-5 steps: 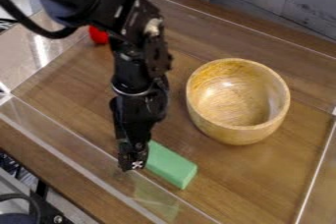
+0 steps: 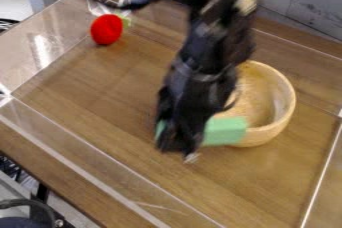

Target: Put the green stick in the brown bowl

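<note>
The green stick (image 2: pixel 225 130) is a short, light green block, partly covered by my gripper (image 2: pixel 185 142). The fingers, blurred by motion, are shut on it, and a bit of green also shows on their left side. Its right end overlaps the front of the brown bowl (image 2: pixel 275 112) in this view. The bowl is round, wooden and upright, and its left part is hidden behind my arm. Whether the stick touches the bowl I cannot tell.
A red round object (image 2: pixel 107 29) sits at the back left of the wooden table (image 2: pixel 94 92). A grey wall (image 2: pixel 287 17) runs along the back. The left and front right of the table are otherwise clear.
The gripper has moved right and upward in view, and the green stick with it, from the table in front of the bowl to overlapping the bowl's front. The red object has come into fuller view.
</note>
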